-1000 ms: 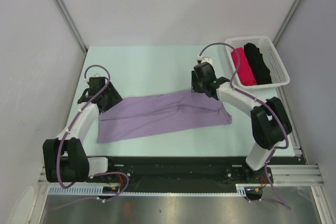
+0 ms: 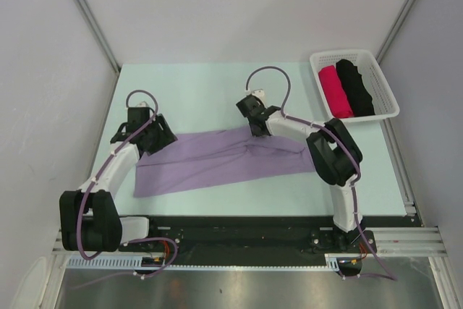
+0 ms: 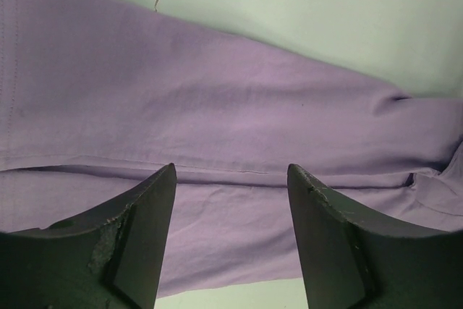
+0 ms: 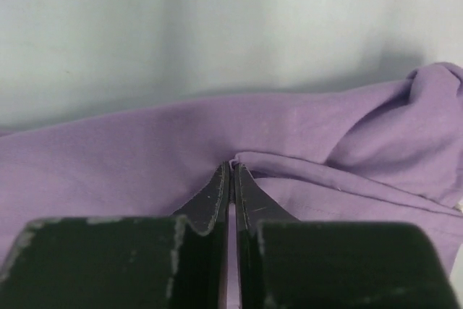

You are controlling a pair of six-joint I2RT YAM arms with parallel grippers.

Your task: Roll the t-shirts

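A lilac t-shirt point(image 2: 195, 173) lies spread lengthwise across the table, folded into long layers with bunched folds toward its right end. My right gripper point(image 2: 257, 132) is down at its upper middle; in the right wrist view its fingertips point(image 4: 234, 171) are closed on a fold of the lilac fabric. My left gripper point(image 2: 160, 139) is open over the shirt's left part; the left wrist view shows its fingers apart above the flat cloth point(image 3: 202, 99), with nothing between them.
A white basket point(image 2: 387, 106) at the back right holds a red rolled garment point(image 2: 333, 92) and a black one point(image 2: 354, 88). The table point(image 2: 188, 95) behind the shirt is otherwise bare.
My right gripper has moved left from the shirt's right part to its middle and is now shut on the cloth. My left gripper shifted slightly right.
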